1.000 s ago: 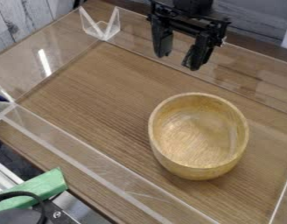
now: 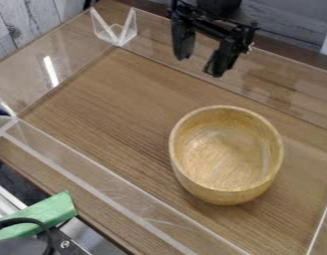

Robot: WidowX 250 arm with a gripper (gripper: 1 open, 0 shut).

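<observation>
My black gripper [image 2: 203, 56] hangs over the upper middle of the wooden table, its dark fingers spread apart and pointing down, with nothing visible between them. Below it and a little to the right sits an empty wooden bowl [image 2: 225, 151], apart from the gripper.
A clear plastic piece [image 2: 115, 28] stands at the upper left. A green object [image 2: 36, 214] with dark cables lies at the lower left corner, beside the table. The middle and left of the tabletop [image 2: 100, 120] are bare.
The gripper has shifted a little left in the view since a second ago. The bowl has not moved.
</observation>
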